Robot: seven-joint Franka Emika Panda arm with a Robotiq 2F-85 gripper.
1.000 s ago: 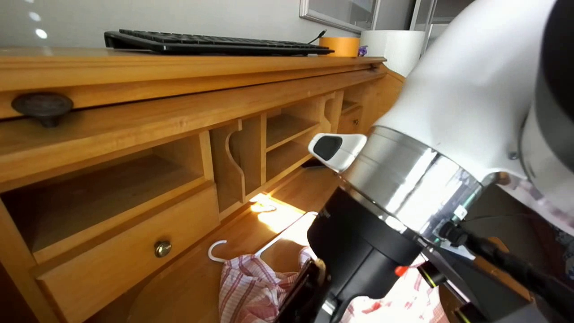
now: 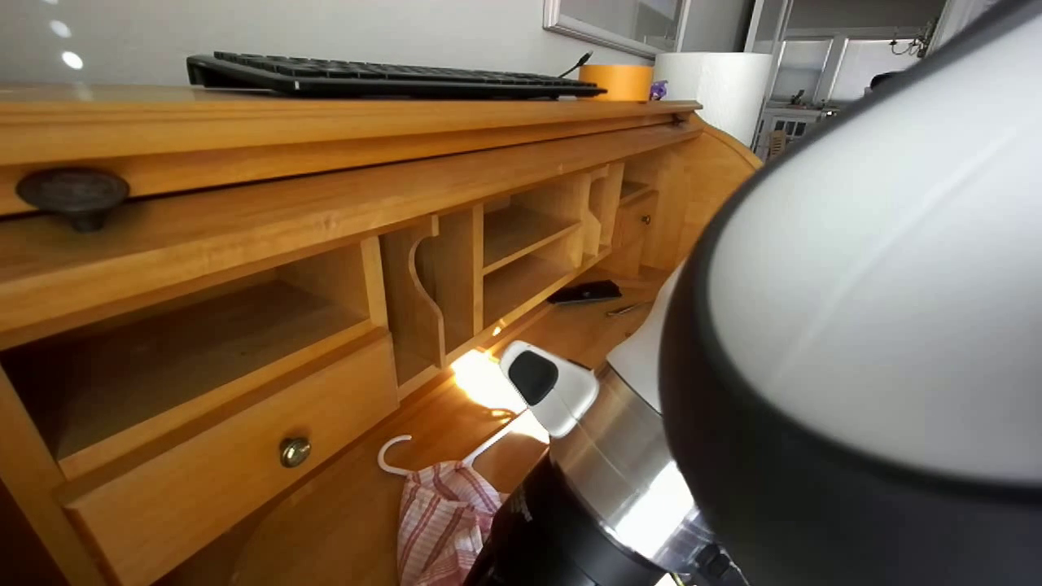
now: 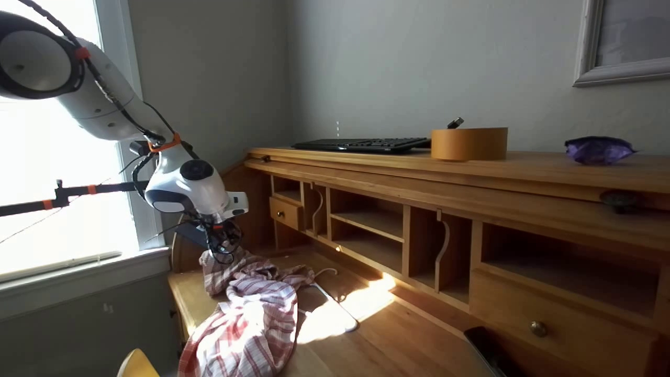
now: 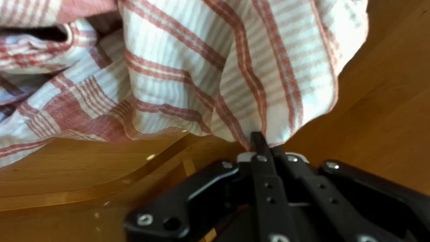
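Observation:
A red-and-white plaid cloth garment point(image 3: 254, 320) lies bunched on the desk, and one part of it rises to my gripper point(image 3: 224, 251). In the wrist view the gripper is shut at the lower edge of the cloth point(image 4: 242, 76). Folds run together at the fingertips, with the edge pinched there. A white hanger point(image 3: 336, 302) lies on the desk beside the garment; its hook point(image 2: 392, 457) curves out past the fabric in exterior view 1. Part of the hanger is hidden under the cloth, and the arm hides the fingers in that view.
The desk's cubbies and small drawers point(image 2: 244, 454) stand along the back. On the top shelf are a black keyboard point(image 3: 364, 145), an orange tape roll point(image 3: 469, 144) and a purple packet point(image 3: 598, 151). A dark phone-like object point(image 3: 487, 352) lies at front right. Bare desktop point(image 3: 402, 336) shows right of the hanger.
In exterior view 1 the hand has moved left and lower, and the white arm now covers much of the right side. The hanger hook and the cloth beside it look unmoved.

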